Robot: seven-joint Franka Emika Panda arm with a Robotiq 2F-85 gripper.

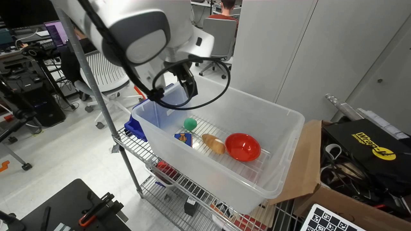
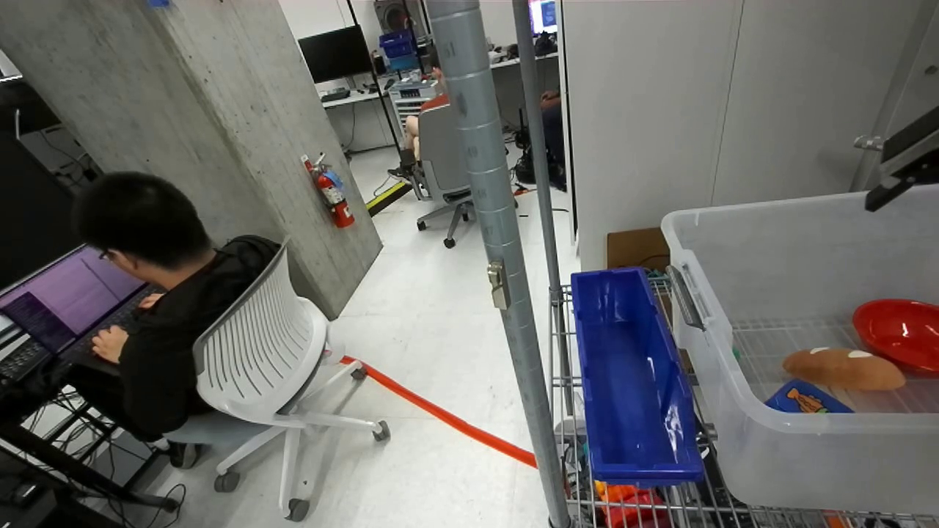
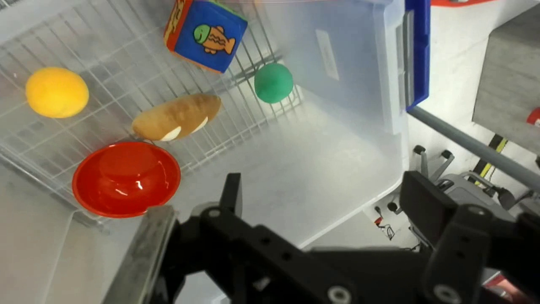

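In the wrist view my gripper stands open, its fingers wide apart with nothing between them. It hangs above the far left part of a clear plastic bin point(image 1: 231, 181). Lying on the bin's floor are a green ball point(image 1: 190, 124), a blue cloth block point(image 1: 183, 138) with a fish picture, a brown bread-shaped toy point(image 1: 214, 143) and a red bowl point(image 1: 242, 147). The bowl point(image 3: 126, 180) looks empty from above. A yellow ball point(image 3: 56, 92) shows only in the wrist view, on the bin floor beyond the bread toy.
An empty blue tray point(image 2: 629, 378) sits beside the bin on a wire shelf point(image 1: 154, 154). The shelf's upright pole point(image 2: 493, 220) rises near the tray. Against the bin's right side is an open cardboard box point(image 1: 300, 161) full of cables. A black cable point(image 1: 227, 86) loops around the arm.
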